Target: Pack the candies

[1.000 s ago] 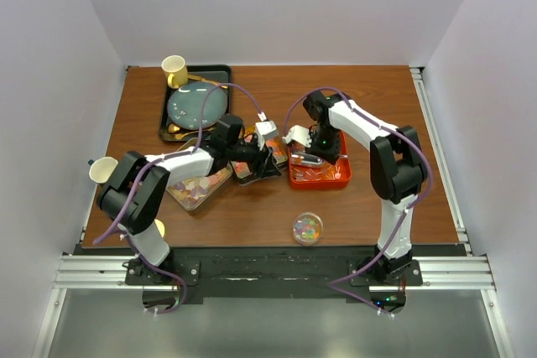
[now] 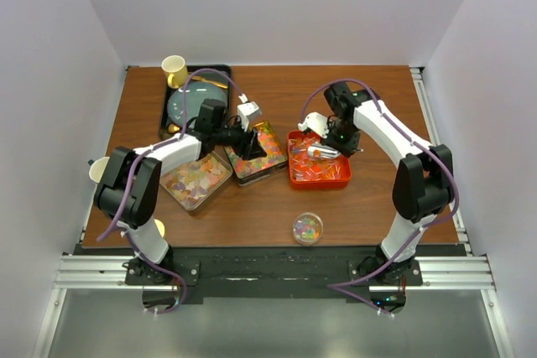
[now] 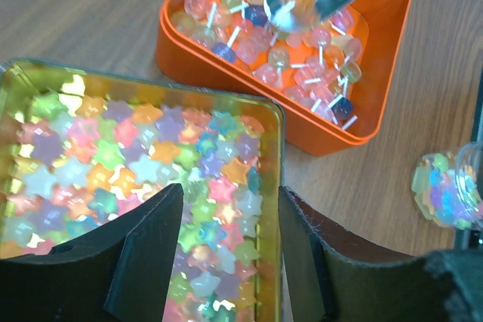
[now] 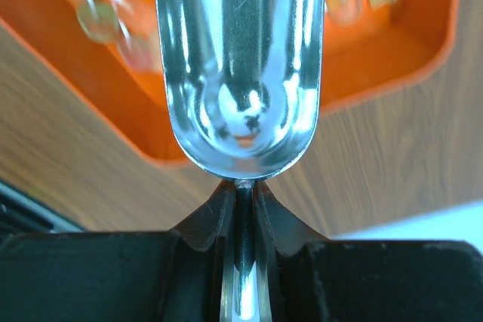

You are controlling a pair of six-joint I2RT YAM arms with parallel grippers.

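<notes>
A steel scoop point(image 4: 240, 73) is held by its handle in my right gripper, shut on it. Orange and pale candies lie in the scoop's front end, above the orange bin point(image 2: 336, 175). Lollipop candies point(image 3: 287, 65) with white sticks fill much of that bin. My left gripper stands part open, nothing between its fingers, over a gold-coloured tin of star candies point(image 3: 98, 148). In the top view, a round clear jar point(image 2: 308, 228) with some coloured candies in it stands near the front edge.
Left of the star tin sits a clear box point(image 2: 195, 182) of pale candies. A black tray point(image 2: 163, 119) with a dark plate and a yellow mug point(image 2: 174, 70) stand at the back left. Bare table surrounds the jar.
My right gripper and the scoop have moved to the right over the orange bin. My left gripper has moved left, from the star tin's right edge to over the tin.
</notes>
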